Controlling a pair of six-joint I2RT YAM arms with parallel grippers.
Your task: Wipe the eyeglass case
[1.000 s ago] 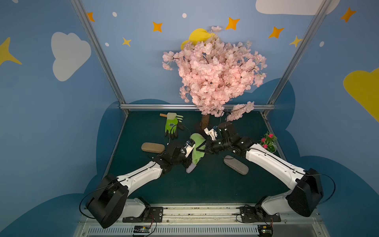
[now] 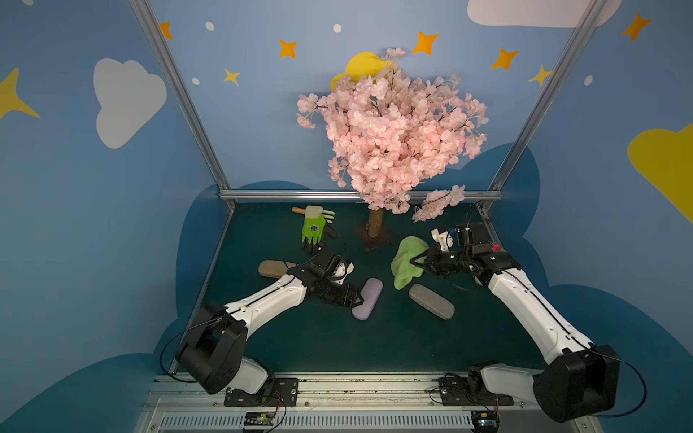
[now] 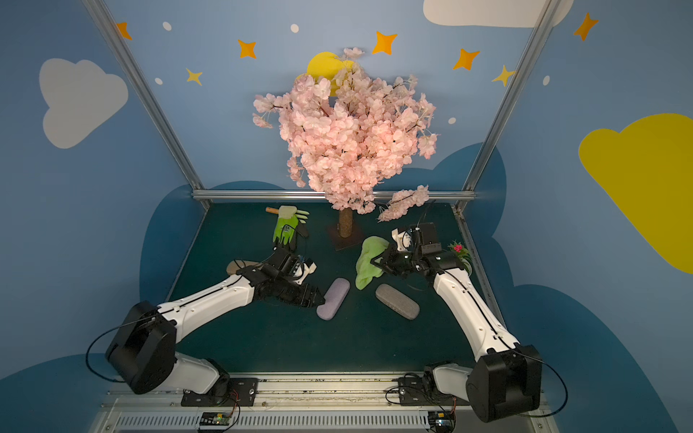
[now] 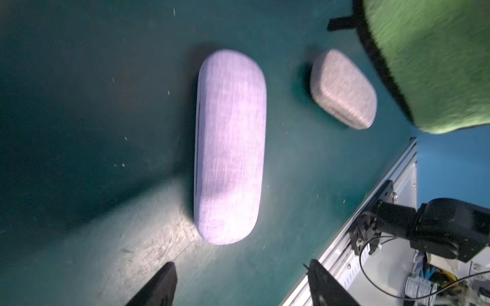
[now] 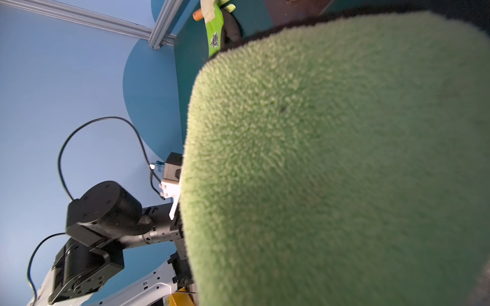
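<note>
The lilac eyeglass case [image 2: 367,298] lies on the green mat near the middle. My left gripper hangs just beside it, its fingers apart with nothing between them in the left wrist view. My right gripper [image 2: 426,261] is shut on a green fuzzy cloth [image 2: 404,263], which hangs to the right of the lilac case and fills much of the right wrist view.
A grey case [image 2: 431,301] lies right of centre, a brown case [image 2: 273,268] at left, green gloves [image 2: 314,227] at back left. A blossom tree [image 2: 389,144] stands at the back, with a small plant [image 3: 459,254] at far right.
My right gripper has moved right with the cloth, uncovering the lilac case. My left gripper has come down toward the front, beside that case.
</note>
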